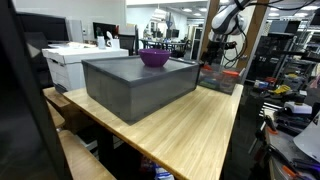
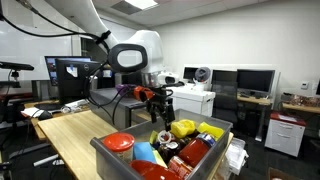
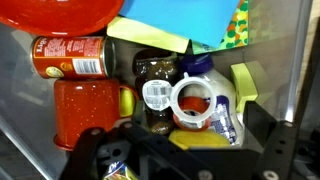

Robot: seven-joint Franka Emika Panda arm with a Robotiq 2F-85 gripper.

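My gripper is open above a grey bin (image 2: 112, 158) of mixed items, its two dark fingers set wide apart in the wrist view. Between and ahead of them lie a white ring (image 3: 176, 103), a dark brown bottle (image 3: 157, 70) and a white-and-purple container (image 3: 222, 87). A yellow object (image 3: 205, 138) shows low between the fingers, partly covered. To the left are a red mug (image 3: 82, 110) and a labelled can (image 3: 68, 57). From exterior view 2, the arm (image 2: 143, 50) reaches over the bin; contact with any item cannot be made out.
A red bowl (image 3: 70, 12) and a yellow block (image 3: 243, 83) lie in the bin too. Exterior view 1 shows a purple bowl (image 1: 155, 57) on a long grey box (image 1: 140, 98). The wooden tabletop (image 1: 172, 136) in front is bare.
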